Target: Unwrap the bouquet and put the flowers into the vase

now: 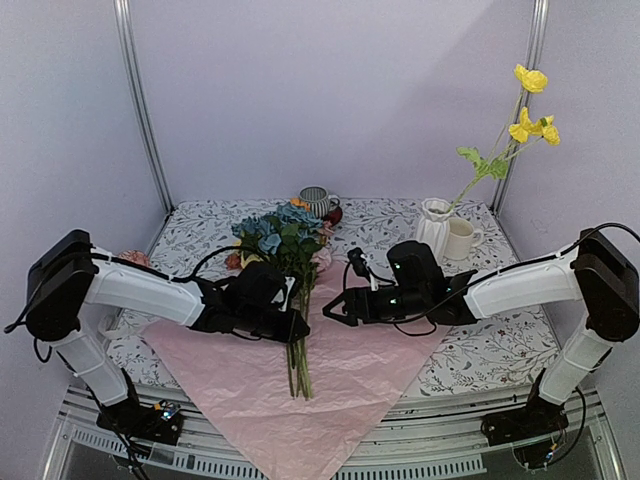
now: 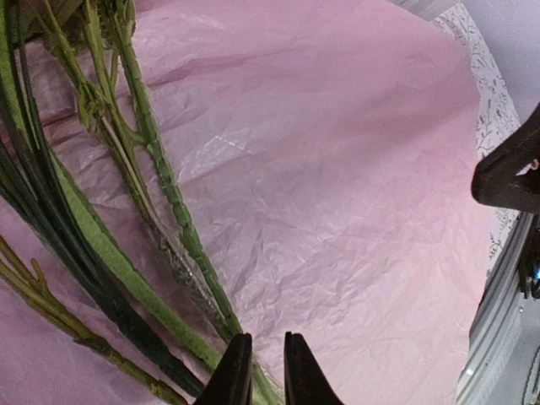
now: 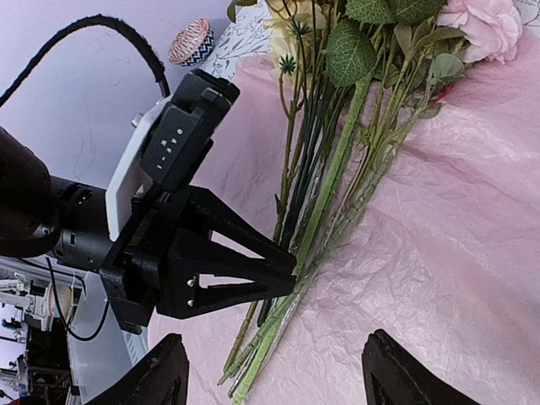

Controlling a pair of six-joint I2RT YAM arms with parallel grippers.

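A bunch of blue, pink and orange artificial flowers lies on pink paper, its green stems pointing toward the front edge. Over those stems is my left gripper, its fingers a small gap apart and holding nothing that I can make out. In the left wrist view, loose stems pass beneath the fingertips. To the right of the stems, my right gripper stands open and empty above bare paper. The white vase at the back right holds yellow flowers.
A white mug stands beside the vase. At the back is a striped mug. A patterned bowl sits at the left, partly behind my left arm in the top view. The two grippers are close together over the paper.
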